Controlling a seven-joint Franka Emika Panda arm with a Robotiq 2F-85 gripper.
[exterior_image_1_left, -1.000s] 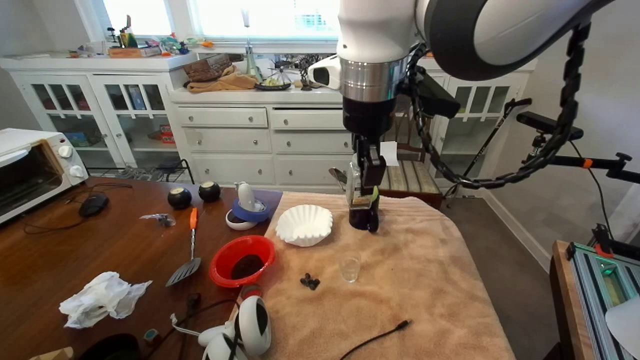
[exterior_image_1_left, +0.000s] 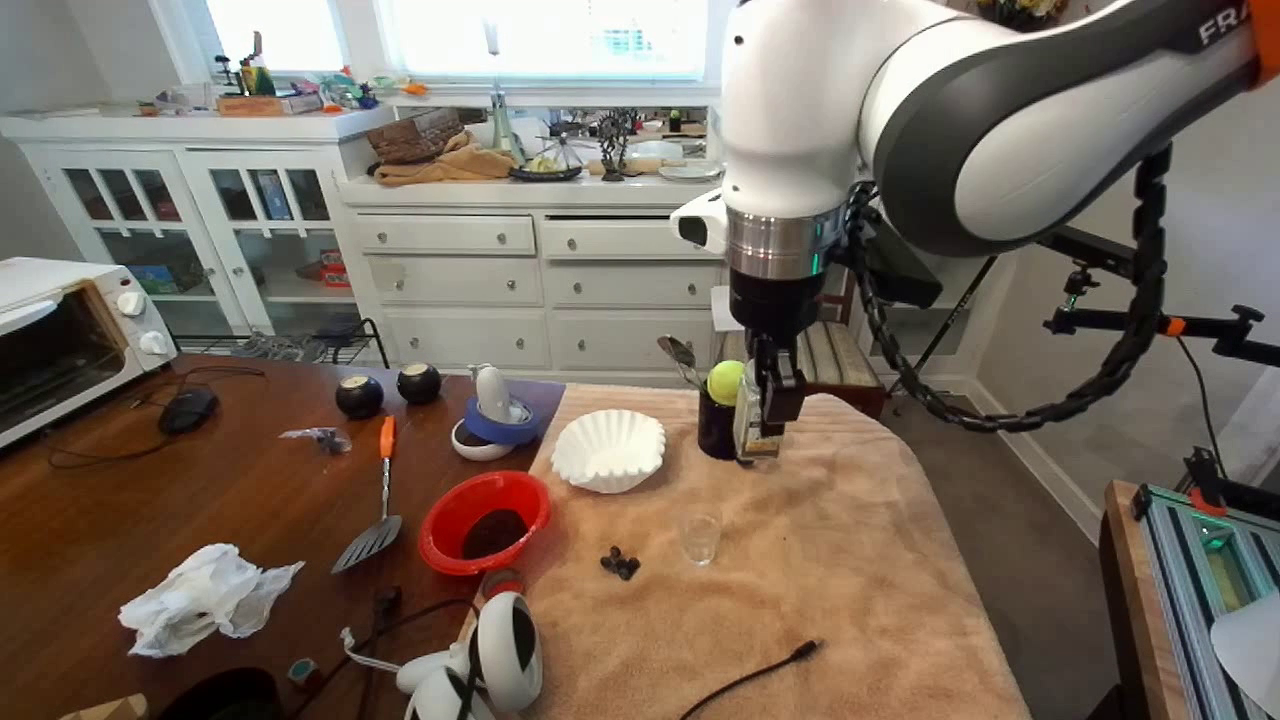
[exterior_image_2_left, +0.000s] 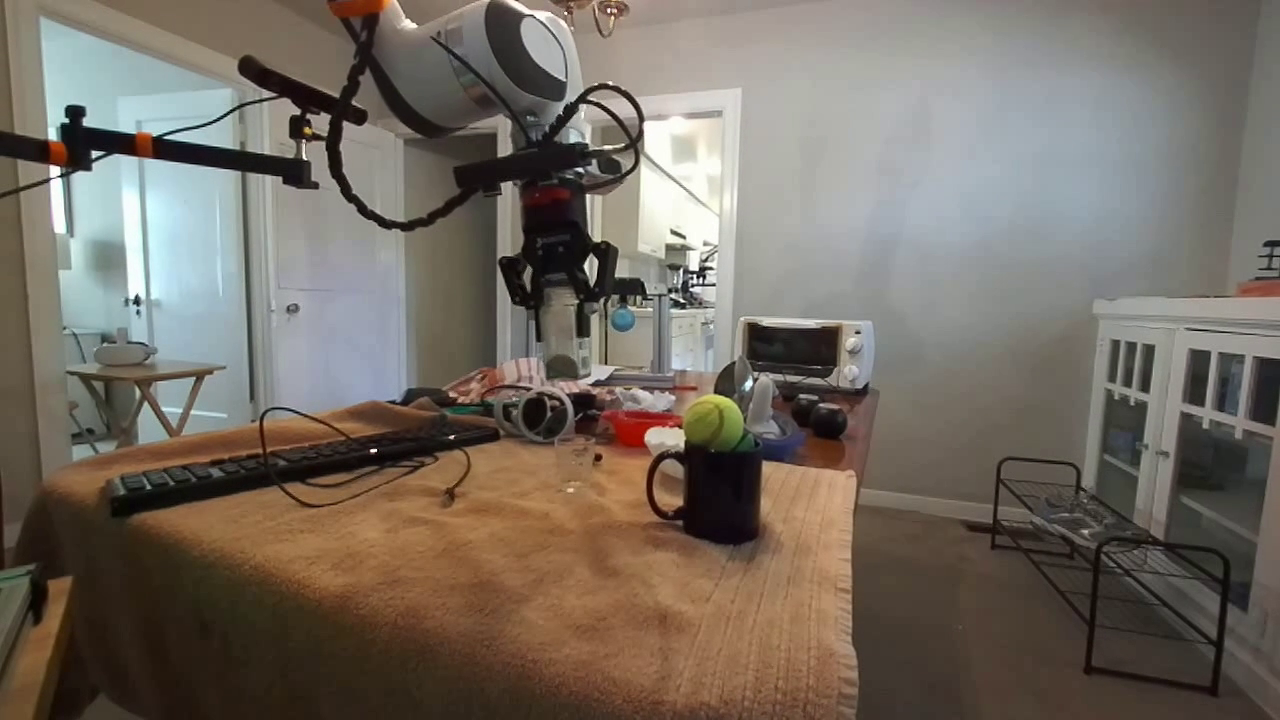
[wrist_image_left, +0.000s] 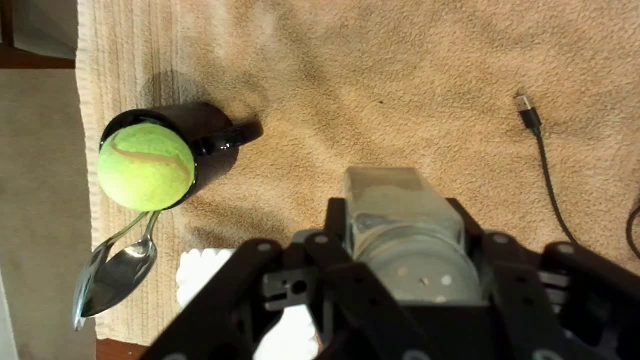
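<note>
A clear glass bottle or jar (exterior_image_2_left: 560, 342) hangs upright in my gripper (exterior_image_2_left: 561, 302), which is shut on it, high above the towel. In the wrist view the clear vessel (wrist_image_left: 414, 240) sits between the black fingers. Exterior view 1 shows the vessel (exterior_image_1_left: 755, 422) overlapping the dark mug behind it. That mug (exterior_image_2_left: 723, 502) stands on the towel with a tennis ball (wrist_image_left: 146, 166) in it. Two spoons (wrist_image_left: 120, 276) stick out of the mug. A small clear glass (exterior_image_1_left: 699, 539) stands on the towel.
A white fluted bowl (exterior_image_1_left: 608, 451), a red bowl (exterior_image_1_left: 440, 528) and small dark pieces (exterior_image_1_left: 620, 563) lie nearby. A cable (wrist_image_left: 549, 174) crosses the towel (exterior_image_1_left: 864, 576). A keyboard (exterior_image_2_left: 300, 460) lies along one side. The towel's right part in exterior view 1 is clear.
In exterior view 1 my gripper has shifted right and lower in the picture, carrying the clear vessel. The tennis ball in the mug now shows more fully. The objects on the table have stayed put.
</note>
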